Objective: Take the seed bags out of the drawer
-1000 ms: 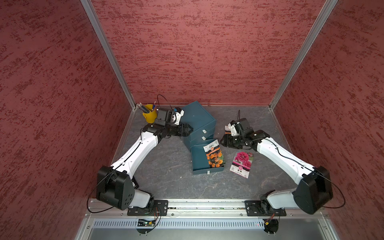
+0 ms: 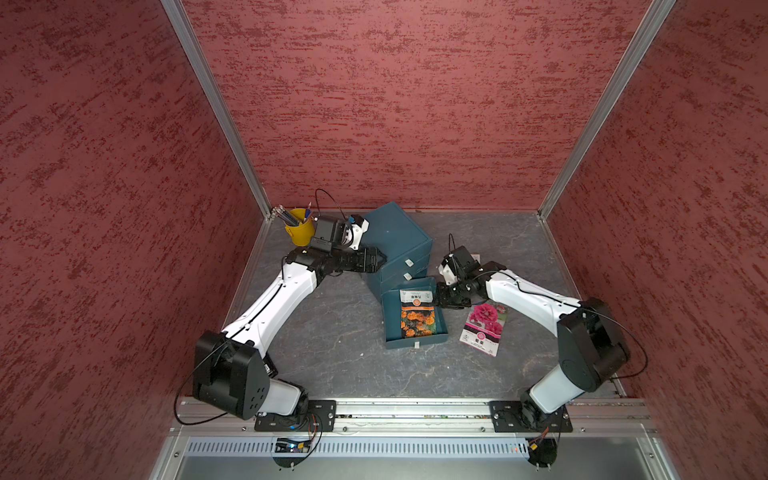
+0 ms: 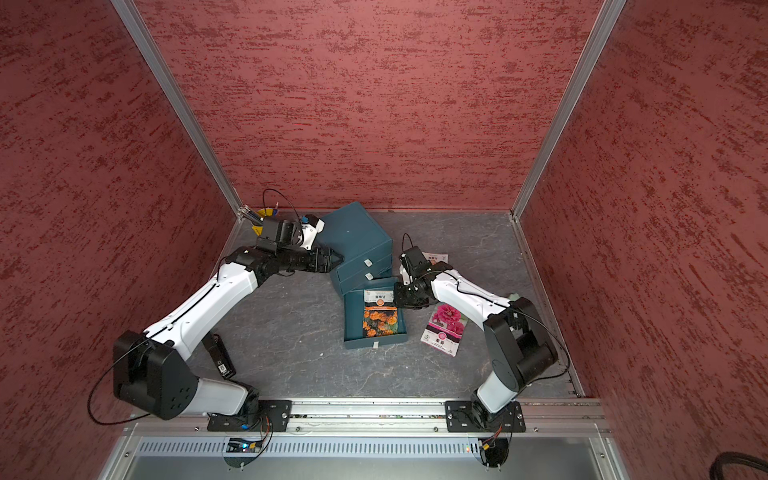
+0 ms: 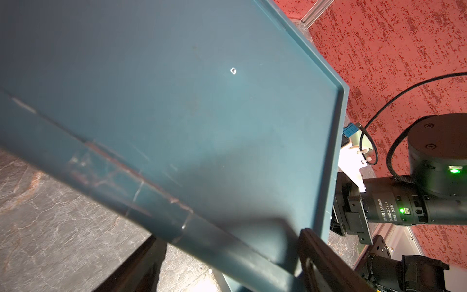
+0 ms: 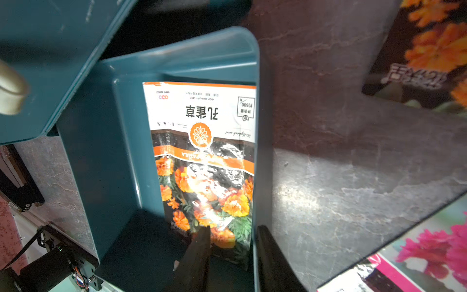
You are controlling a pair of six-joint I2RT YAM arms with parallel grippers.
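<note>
An orange-flowered seed bag (image 5: 202,160) lies in the pulled-out teal drawer (image 5: 94,180), its edge along one side wall. My right gripper is part open over that wall. One finger (image 5: 197,262) is on the bag's side and the other (image 5: 272,262) on the wall's outer side; whether they touch the bag is unclear. A pink-flowered bag (image 2: 484,328) rests on the table right of the drawer, and another orange-flowered bag (image 5: 433,58) lies farther back. My left gripper stands open at the cabinet (image 4: 194,121), its fingers far apart with the cabinet's edge between them.
The yellow cup (image 2: 301,229) of pens stands at the back left. A dark object (image 3: 218,356) lies near the left arm's base. Bare table (image 2: 344,344) shows left of the drawer and at the back right.
My right gripper has moved left and lowered to the drawer's right wall. The orange-flowered bag has turned straighter and shifted left within the drawer. The left arm has stayed still.
</note>
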